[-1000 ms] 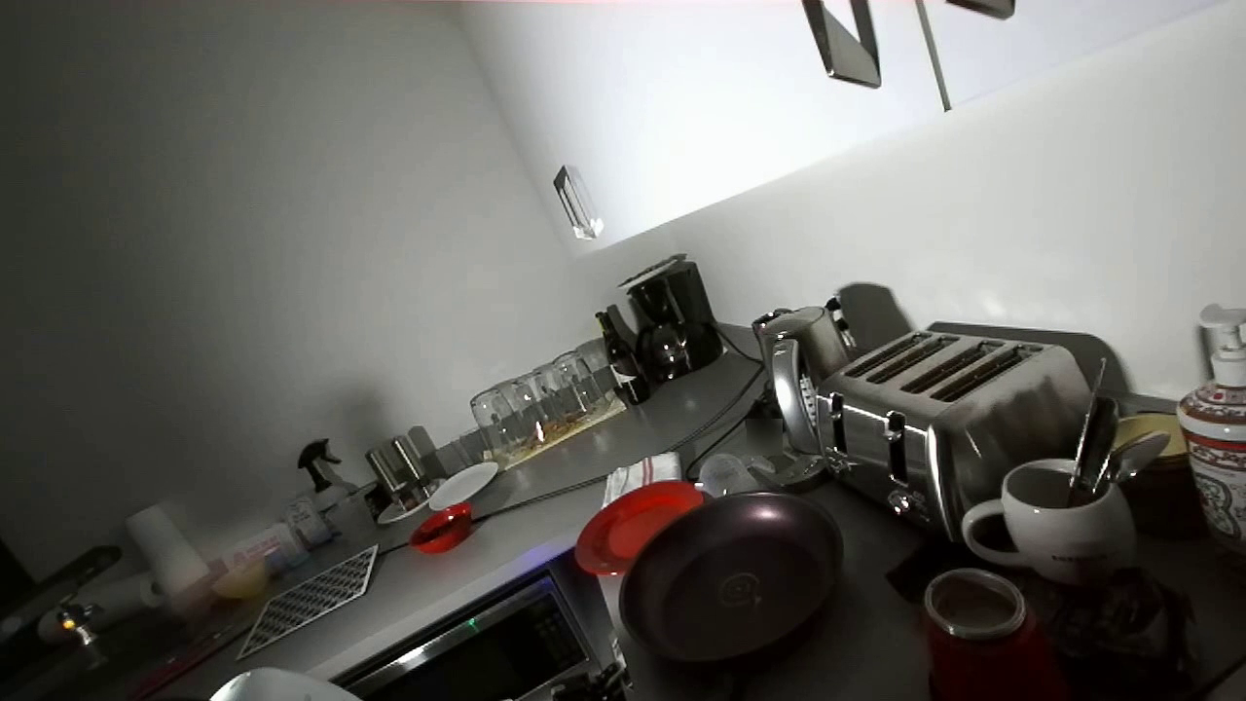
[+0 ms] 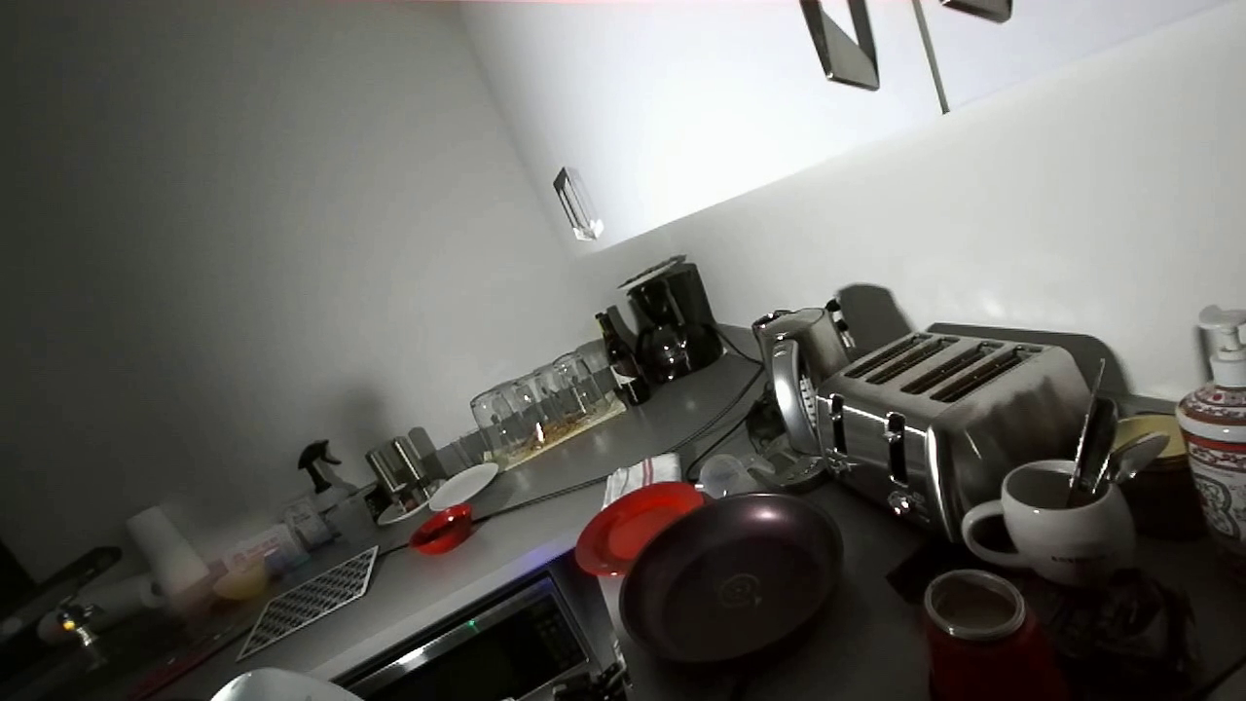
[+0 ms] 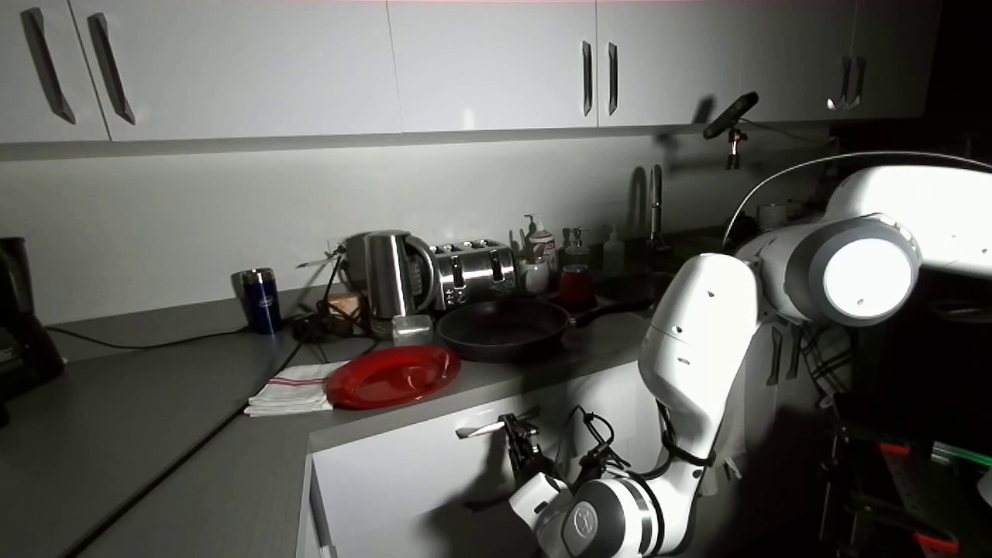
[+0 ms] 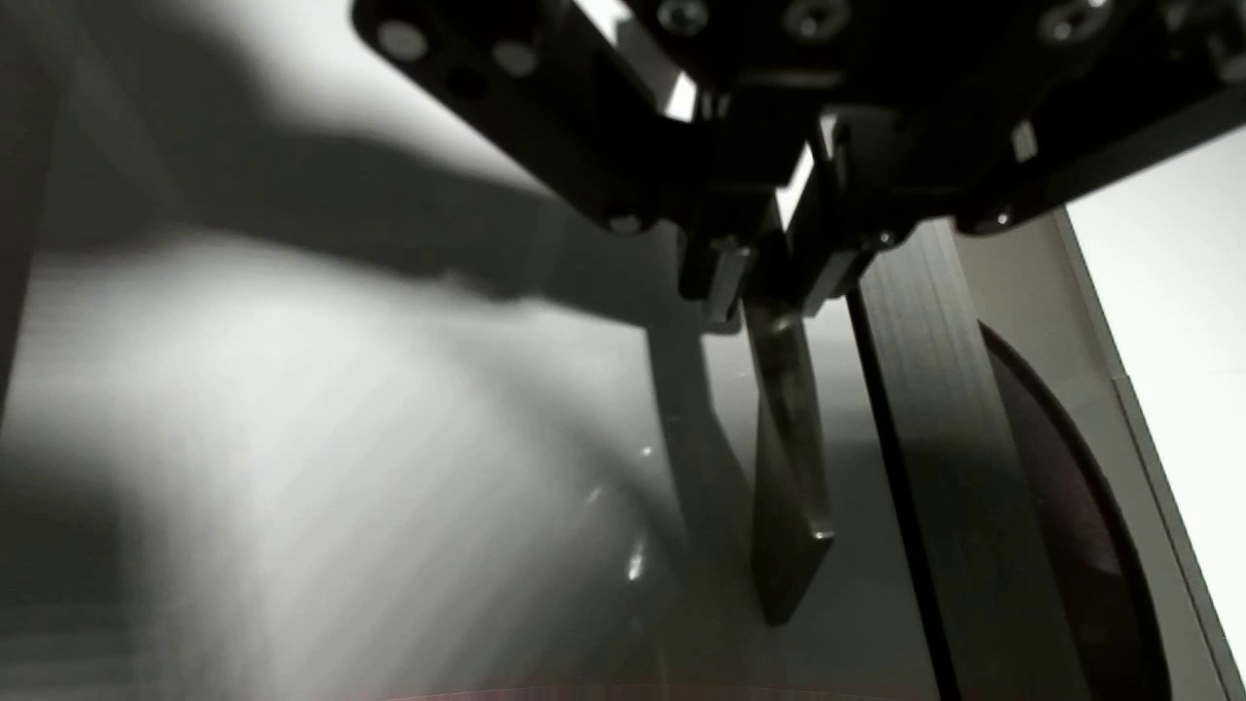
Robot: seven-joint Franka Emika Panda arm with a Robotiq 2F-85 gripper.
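A metal bar handle (image 4: 794, 403) juts from the pale cabinet front (image 4: 385, 526) in the wrist view. My gripper is shut on this handle, its fingers (image 4: 726, 280) on either side of the bar near one end. In exterior view 2 the gripper (image 3: 513, 428) reaches up from below to the handle (image 3: 476, 431), just under the counter's front edge. Only a small dark part of the gripper shows at the bottom of exterior view 1. Whether the front stands slightly out is hard to tell.
Above the handle, a dark frying pan (image 3: 507, 327) and a red plate (image 3: 395, 376) sit close to the counter edge. A folded towel (image 3: 293, 389), kettle (image 3: 388, 274) and toaster (image 3: 474, 270) stand around them. Room is free on the left counter (image 3: 158, 409).
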